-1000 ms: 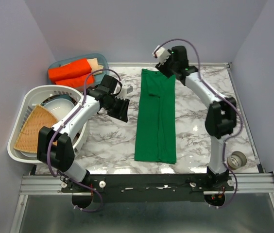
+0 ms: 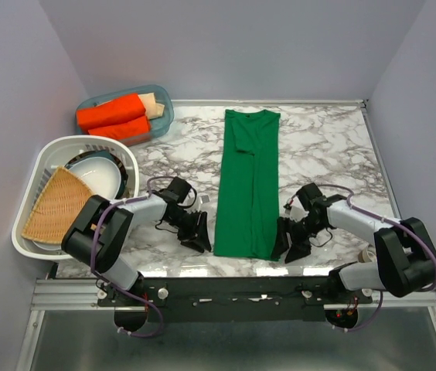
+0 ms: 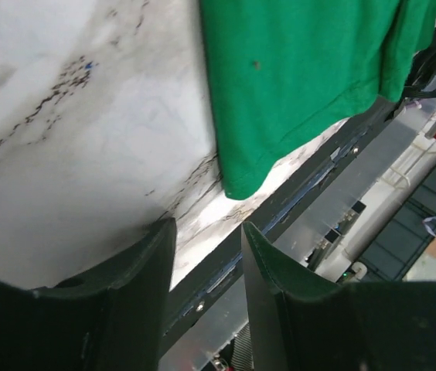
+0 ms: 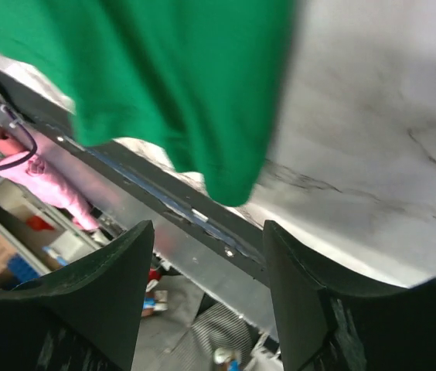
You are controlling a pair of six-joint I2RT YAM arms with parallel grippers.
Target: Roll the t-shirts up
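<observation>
A green t-shirt [image 2: 237,193], folded into a long narrow strip, lies flat on the marble table, running from the back to near the front edge. Beside its front left corner my left gripper [image 2: 205,251] stands open; in the left wrist view that shirt corner [image 3: 241,182] lies beyond the fingertips, apart from them. At the front right corner is my right gripper [image 2: 281,258]. In the right wrist view its fingers [image 4: 142,239] are parted with nothing between them, and the slightly blurred green cloth [image 4: 229,182] lies just past the tips.
A blue-grey bin [image 2: 168,124] with rolled orange and beige cloths stands at the back left. The white basket [image 2: 22,209] at the left holds dishes and a woven tray. Behind my right arm, the marble is clear right of the shirt [image 2: 326,147].
My right gripper has swept from the shirt's far end to its front right corner. The left gripper has come forward to the front left corner. The shirt lies as before.
</observation>
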